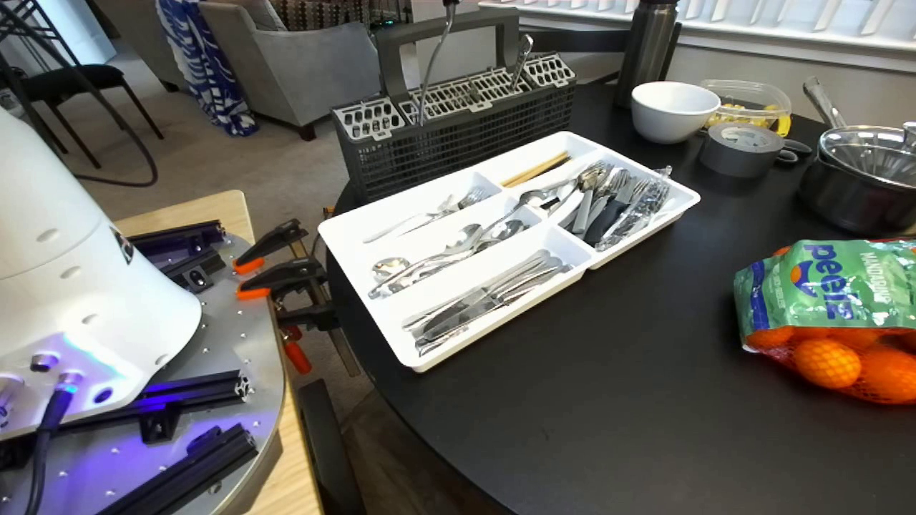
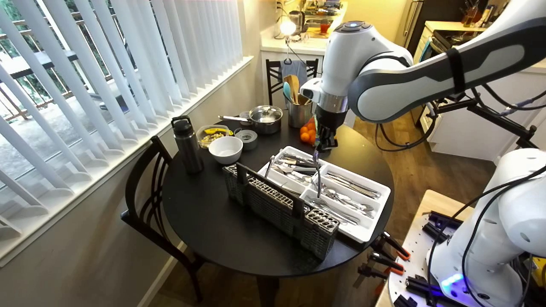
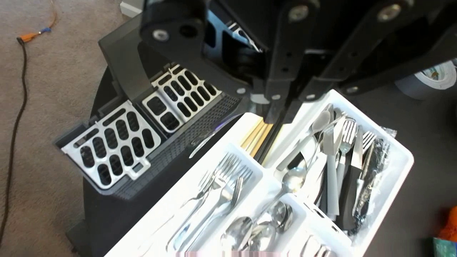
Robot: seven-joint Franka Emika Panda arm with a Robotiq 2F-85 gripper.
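A slim silver utensil [image 1: 435, 64] hangs from my gripper [image 1: 450, 3], which is shut on its upper end. Only the fingertips enter the top of exterior view 1. The utensil's lower end overlaps the dark cutlery basket [image 1: 455, 137] there; its type is unclear. In the wrist view, part of the utensil [image 3: 214, 135] shows between basket and tray, below my gripper. The white divided tray [image 1: 378, 322] holds forks [image 3: 222, 180], spoons [image 3: 248, 233], knives [image 1: 489, 300] and mixed cutlery in separate compartments. Another utensil [image 1: 522, 60] stands in the basket.
Behind the tray rises the basket's tall handle [image 1: 393, 64]. A white bowl [image 1: 674, 111], tape roll [image 1: 743, 150], pot [image 1: 863, 184] and bottle [image 1: 645, 51] stand toward the back right. Bagged mandarins [image 1: 829, 322] lie at right. The front of the black table [image 1: 618, 403] is clear.
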